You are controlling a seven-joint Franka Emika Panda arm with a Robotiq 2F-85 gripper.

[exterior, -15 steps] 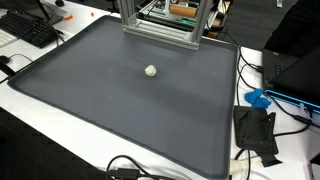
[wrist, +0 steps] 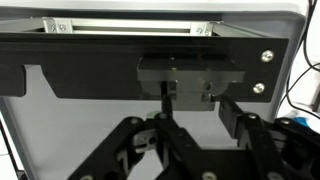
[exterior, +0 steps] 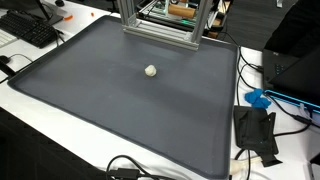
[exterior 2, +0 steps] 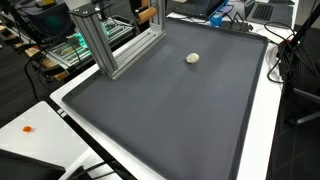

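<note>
Low in the wrist view, my gripper has its dark fingers partly together, with a gap showing between them. Its tips reach the lower edge of a dark handle-like block [wrist: 190,72] on a long black bar [wrist: 90,75]. The fingers appear shut on this block, though the contact itself is dark and hard to make out. A small pale round object [exterior: 151,71] lies on the grey tabletop [exterior: 110,110], clear of any gripper; exterior view 2 also has this round object [exterior 2: 192,58]. Neither exterior view includes the gripper.
A silver metal frame [exterior: 162,36] stands at the tabletop's far edge, with a brown cylinder [exterior: 182,10] behind it. Black items [exterior: 255,130] and a blue item [exterior: 257,99] lie off the right edge. Most of the tabletop is bare.
</note>
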